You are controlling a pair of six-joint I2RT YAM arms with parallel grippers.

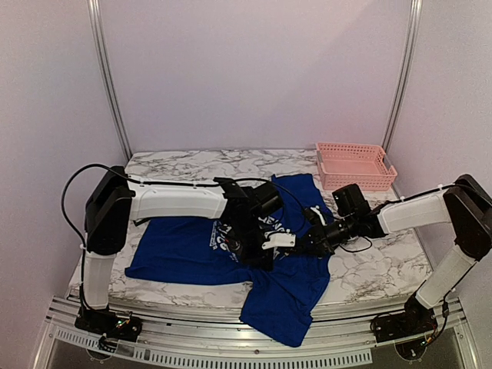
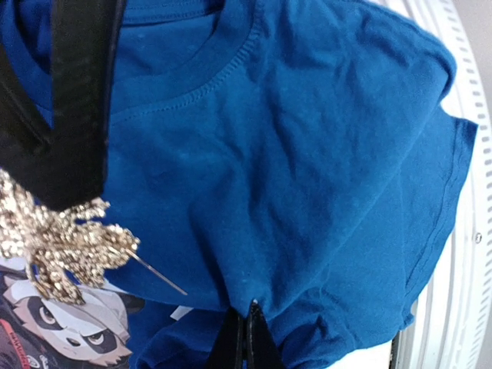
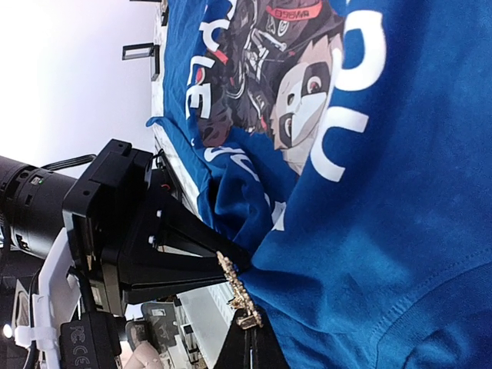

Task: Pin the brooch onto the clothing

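A blue T-shirt [image 1: 177,254] with a raccoon print [image 2: 69,327] lies crumpled on the marble table. My left gripper is shut on a pinched fold of the shirt below the collar. My right gripper is shut on the gold sparkly brooch, held close beside the left fingers; in the left wrist view the brooch [image 2: 61,246] shows its bare pin pointing toward that pinched fold. Whether the pin touches the cloth is unclear. In the top view both grippers meet over the shirt's right part, and the brooch is mostly hidden.
A pink basket [image 1: 355,184] stands at the back right, clear of the arms. Bare marble [image 1: 184,161] shows along the back and at the right. One of the shirt's sleeves hangs over the table's front rail.
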